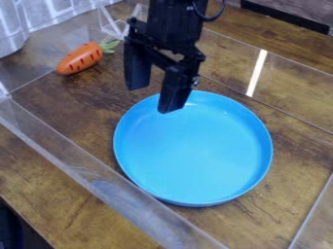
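Observation:
My black gripper (pixel 155 80) hangs open above the back part of a blue round plate (pixel 193 156), its two fingers spread apart. An orange toy carrot (pixel 81 57) with a green top lies on the wooden surface at the upper left, apart from the plate and behind my gripper's left finger. I see nothing held between the fingers.
A clear plastic edge (pixel 92 180) runs diagonally along the lower left. A white object (pixel 11 24) stands in the top left corner. The wooden surface (pixel 286 107) is bare to the right of the plate.

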